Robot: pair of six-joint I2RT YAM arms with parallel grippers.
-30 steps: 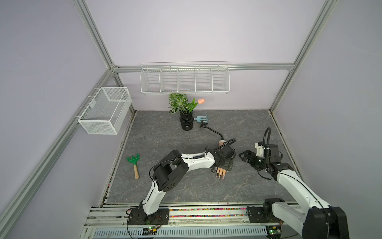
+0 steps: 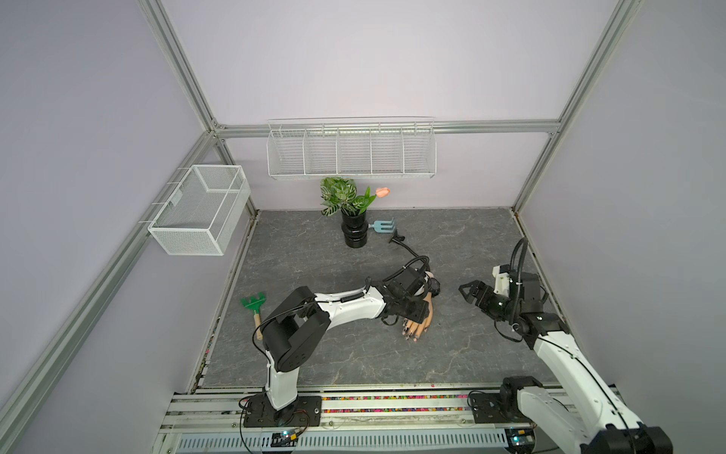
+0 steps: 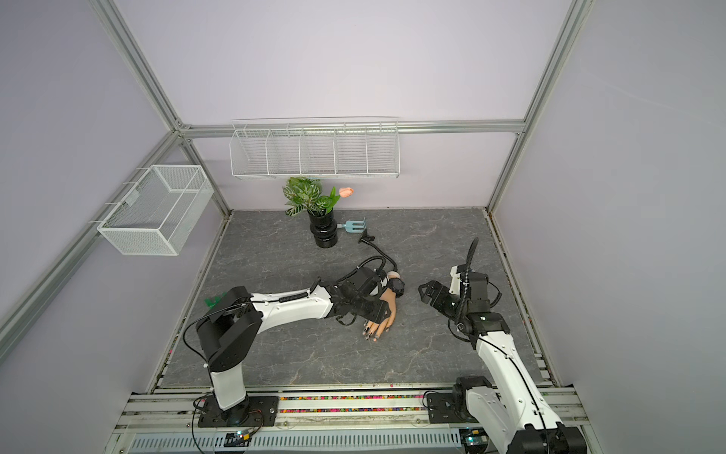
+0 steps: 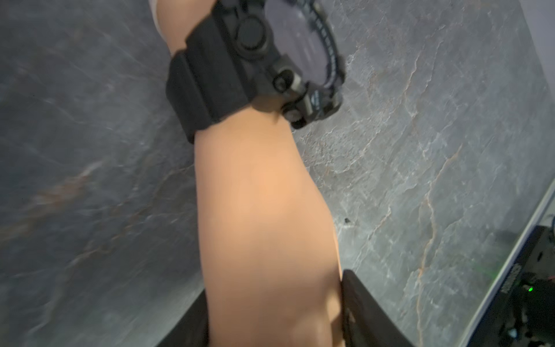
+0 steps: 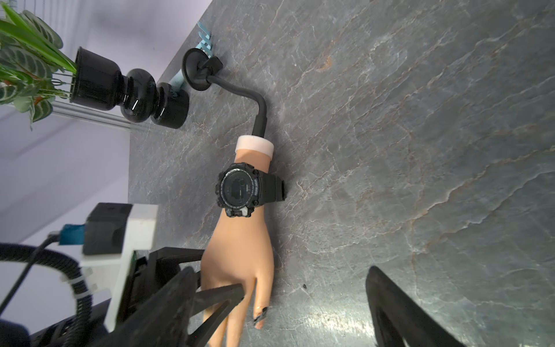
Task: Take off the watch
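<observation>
A black watch (image 5: 238, 188) is strapped around the wrist of a mannequin hand (image 5: 238, 248), its face toward the left side in the right wrist view. In the left wrist view, the watch (image 4: 254, 63) sits above the back of the hand (image 4: 260, 219). My left gripper straddles the hand below the watch, part open, one finger along each side. Whether it grips the hand is unclear. Off to the right, my right gripper (image 2: 469, 292) stands open and empty, apart from hand and watch; its fingers (image 5: 393, 306) show at the bottom of its wrist view.
A black flexible stand (image 5: 245, 92) runs from the hand's white cuff to a base at the back. Behind are a black vase (image 2: 354, 229) with plants and a blue fork (image 2: 384, 226). A green rake (image 2: 255, 302) lies left. Between hand and right gripper the table is bare.
My left gripper has drawn back leftward, uncovering the watch in the top left view. The hand swung so its fingers point more to the left. The right arm moved slightly right.
</observation>
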